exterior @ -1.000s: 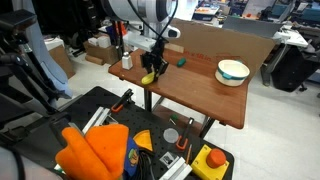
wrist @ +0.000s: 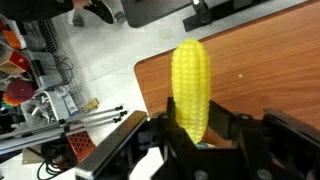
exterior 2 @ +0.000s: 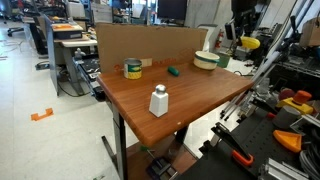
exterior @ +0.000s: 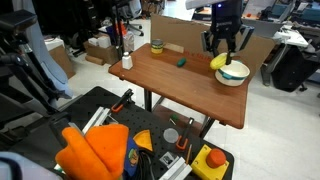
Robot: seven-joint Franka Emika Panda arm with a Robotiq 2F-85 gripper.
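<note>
My gripper is shut on a yellow elongated object, which hangs below the fingers above the wooden table. In exterior view 1 the object overlaps the left edge of a white bowl. Exterior view 2 shows the yellow object higher than the bowl and off to its right, so it is raised above the tabletop. Seen from the wrist, the yellow object sticks out from between the dark fingers; most of the bowl's place is hidden behind the gripper.
A white bottle, a can and a small green item stand or lie on the table. Tools, an orange cloth and a yellow-topped thing fill the area in front. The table's middle is bare.
With the yellow object in its grip, my gripper has swung to the right and up, beside the bowl. The bowl has stayed put.
</note>
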